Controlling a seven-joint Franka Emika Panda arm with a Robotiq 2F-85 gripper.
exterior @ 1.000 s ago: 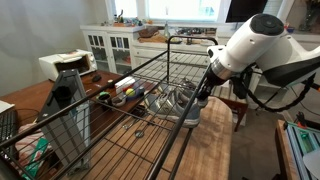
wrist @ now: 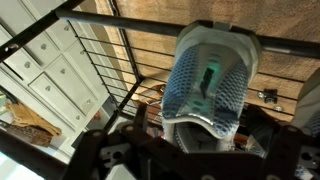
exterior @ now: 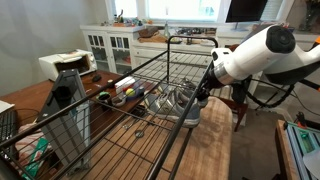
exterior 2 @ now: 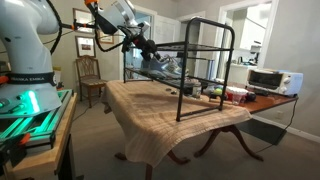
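Observation:
A grey-blue mesh shoe (wrist: 205, 85) rests on the wire rack, its heel facing the wrist camera. My gripper stands open at the heel end, one finger on either side of it; whether they touch the shoe I cannot tell. Part of a second shoe (wrist: 308, 105) shows at the right edge of the wrist view. In exterior view 1 the grey shoes (exterior: 188, 108) sit at the rack's near right side, where the arm partly hides my gripper.
The black wire rack (exterior 2: 187, 80) has posts and rails close around the gripper. It stands on a wooden table (exterior 2: 140, 118). A grey upright object (exterior: 68, 118) is at the rack's left, and a white toaster oven (exterior 2: 272, 82) stands farther off.
In exterior view 1 the white upper arm has shifted right and slightly down. The shoes and rack look unmoved.

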